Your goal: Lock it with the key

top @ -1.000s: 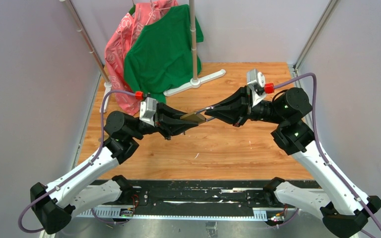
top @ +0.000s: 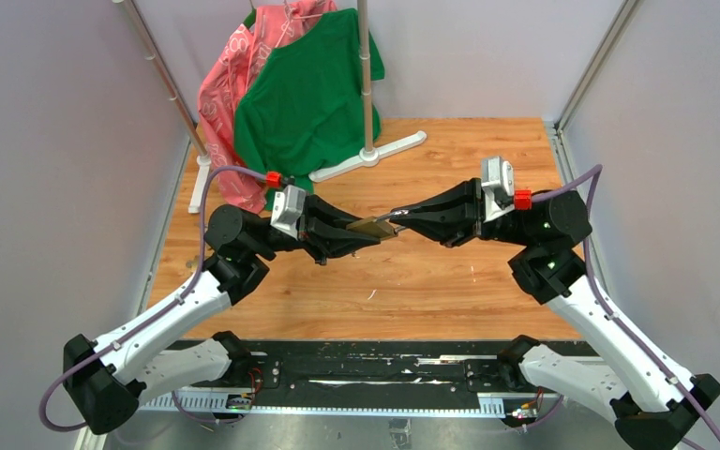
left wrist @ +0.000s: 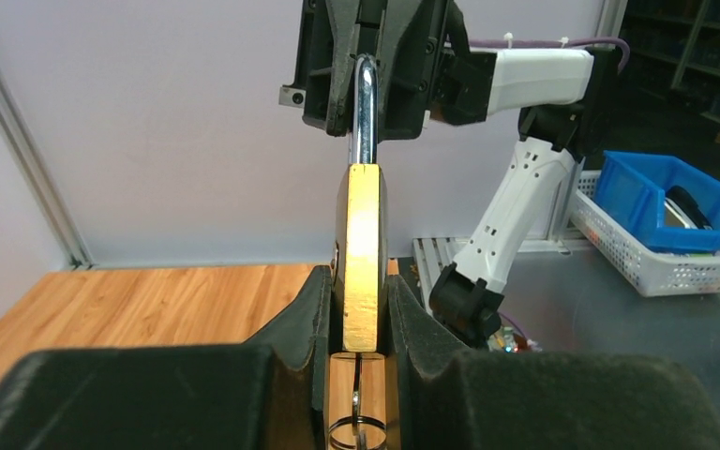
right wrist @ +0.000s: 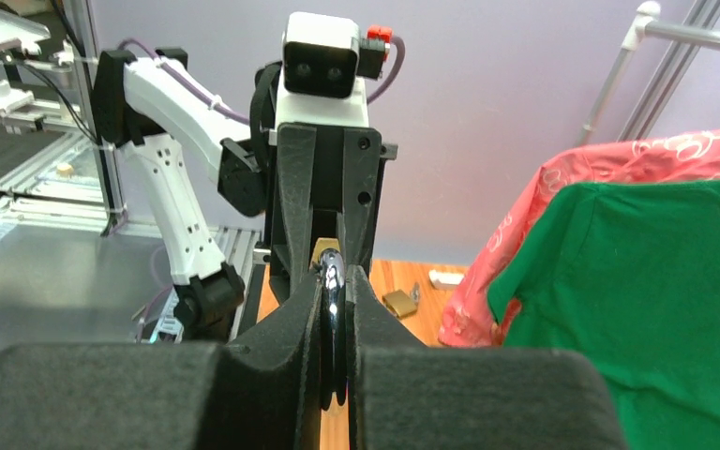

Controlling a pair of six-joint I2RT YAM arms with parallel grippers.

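Both grippers meet in mid-air on a brass padlock. In the top view my left gripper (top: 373, 232) is shut on the padlock's brass body (left wrist: 363, 253); my right gripper (top: 399, 219) is shut on its silver shackle (left wrist: 365, 112). The shackle leaves the body toward the right gripper, and in the right wrist view its rounded bend (right wrist: 333, 291) lies between the fingers. Below the body in the left wrist view hangs a thin metal piece, likely the key, with a wire ring (left wrist: 356, 431). Whether the shackle is seated in the body cannot be told.
A second brass padlock (right wrist: 399, 302) lies on the wooden table (top: 469, 291), a small silvery piece (right wrist: 415, 292) beside it. A rack with a green shirt (top: 309, 103) and a pink garment (top: 220, 94) stands at the back left. The table's front and right are mostly clear.
Both grippers and the padlock have shifted slightly to the right.
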